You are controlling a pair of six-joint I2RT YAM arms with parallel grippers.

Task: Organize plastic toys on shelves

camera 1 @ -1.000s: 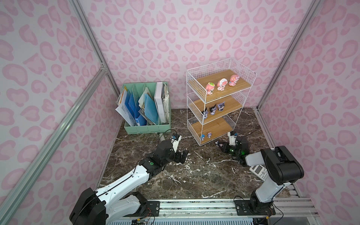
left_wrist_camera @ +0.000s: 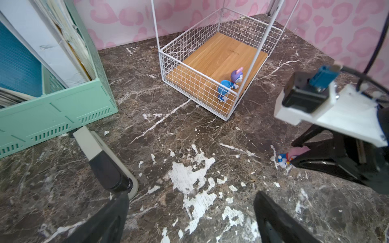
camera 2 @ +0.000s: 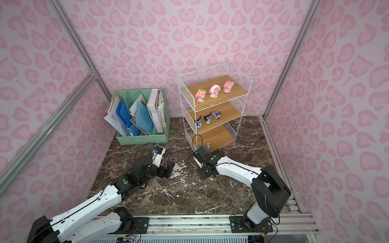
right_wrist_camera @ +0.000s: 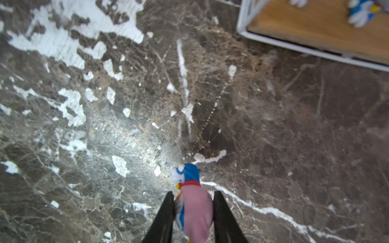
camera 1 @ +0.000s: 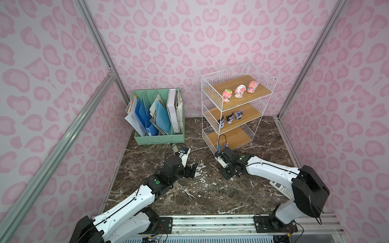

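My right gripper is shut on a small toy in pink, blue and white, in front of the white shelf rack, seen also in the left wrist view. My left gripper stands open and empty near the green box. The rack holds three pink toys on top, three black-and-purple toys on the middle board, and small purple and blue toys on the bottom board.
A green file box full of folders stands at the back left, with a grey-black device before it. A calculator lies by the right arm. The front middle table is clear.
My right arm has swung left, bringing its gripper from the rack's right front toward the middle. My left gripper has shifted slightly left.
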